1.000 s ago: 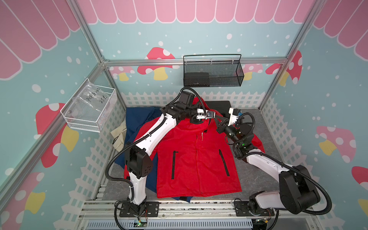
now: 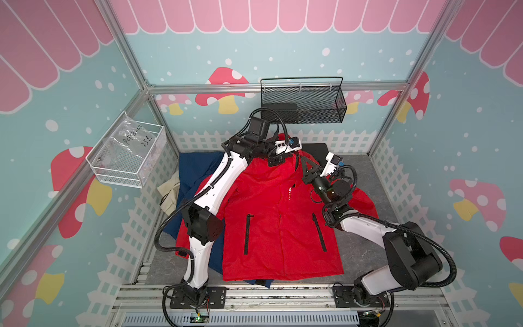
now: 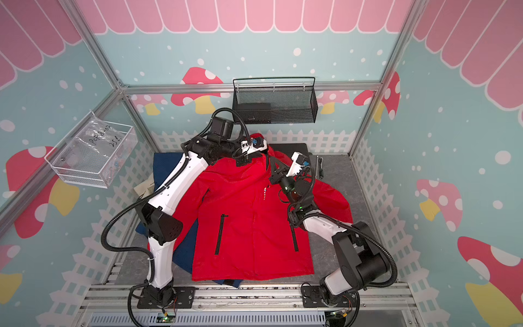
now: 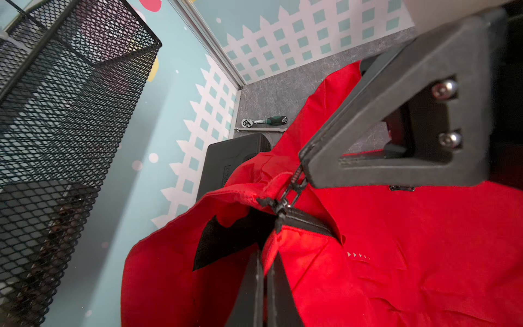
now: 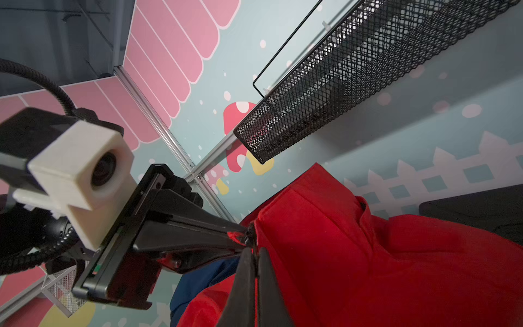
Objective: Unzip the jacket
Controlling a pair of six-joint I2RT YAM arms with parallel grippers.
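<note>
The red jacket (image 2: 280, 229) lies over the table with its collar bunched at the back. My left gripper is shut on red fabric at the collar, beside the dark zipper top (image 4: 288, 209). My right gripper is shut at the collar's zip area, close in front of the left one. In the left wrist view its tip touches the zipper pull; whether anything is between its fingertips is hard to tell.
A black mesh basket (image 2: 303, 98) hangs on the back wall, a white basket (image 2: 125, 163) on the left wall. A black case (image 4: 223, 158), tools (image 4: 261, 122) and blue clothing (image 3: 185, 256) lie around the jacket.
My left gripper has risen and moved back, lifting collar fabric; my right gripper has shifted slightly left, toward the middle.
</note>
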